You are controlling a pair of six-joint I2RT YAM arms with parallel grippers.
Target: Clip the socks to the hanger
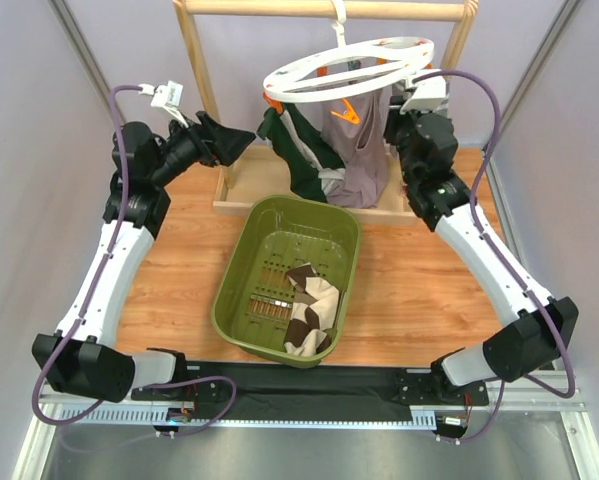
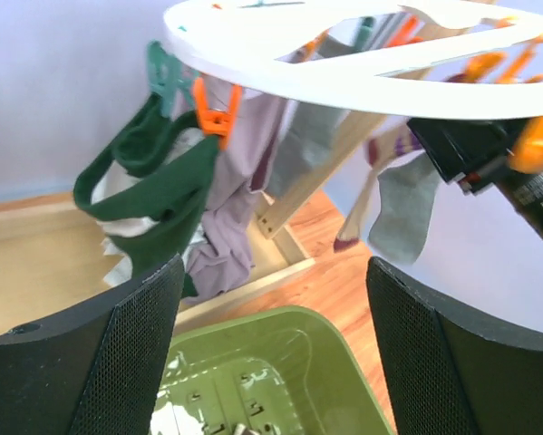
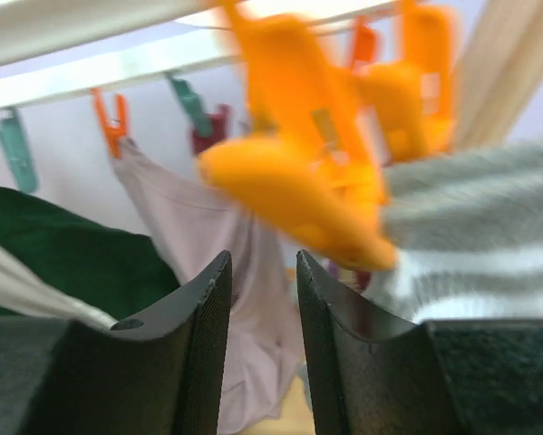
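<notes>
The white round hanger (image 1: 349,70) with orange and teal clips hangs from the wooden rack, holding green (image 1: 304,160) and mauve (image 1: 354,160) socks. My left gripper (image 1: 237,140) stands open left of the hanger, nothing between its fingers. My right gripper (image 1: 394,105) is at the hanger's right side, close to orange clips (image 3: 325,163) and grey cloth (image 3: 470,236); its finger tips show side by side in the right wrist view, and how far apart they are is hard to judge. Brown and cream socks (image 1: 309,310) lie in the green bin.
The green bin (image 1: 229,290) stands on the wooden floor below the hanger. The rack (image 1: 194,60) frames the hanger, with its base behind the bin. Bare floor lies either side of the bin; walls edge the area.
</notes>
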